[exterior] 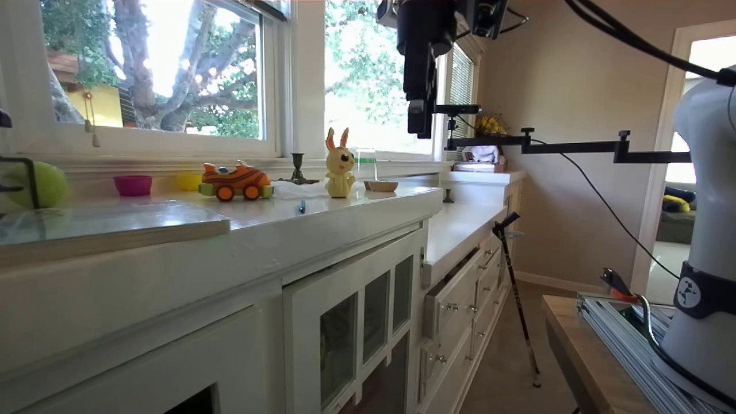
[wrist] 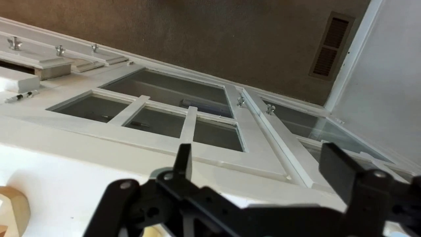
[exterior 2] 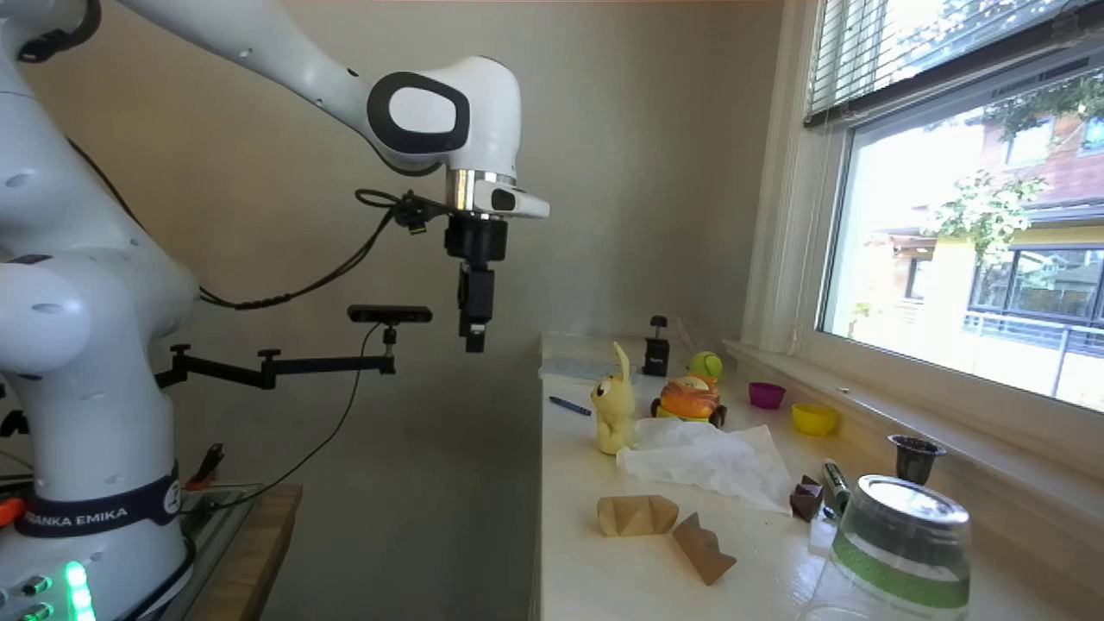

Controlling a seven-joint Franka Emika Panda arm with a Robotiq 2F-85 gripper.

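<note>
High in the air in front of the counter hangs my gripper, pointing down, seen edge-on in both exterior views [exterior: 421, 127]. Its black fingers [wrist: 183, 162] stand wide apart in the wrist view, and nothing is between them but the cabinet front far below. On the white counter [exterior 2: 580, 497] stands a pale yellow rabbit figure [exterior: 340, 165] with orange ears. An orange toy car [exterior: 236, 182] sits beside it. Near the counter's front edge lies a small blue crayon [exterior 2: 569, 404]. All of these lie clear of my gripper.
A magenta cup [exterior 2: 766, 394], a yellow cup [exterior 2: 814, 418] and a green ball [exterior 2: 705, 364] line the window side. White paper [exterior 2: 714, 461], brown pieces [exterior 2: 637, 514] and an upturned clear cup [exterior 2: 898, 548] occupy the counter. A camera bar [exterior: 572, 145] stands beside my arm.
</note>
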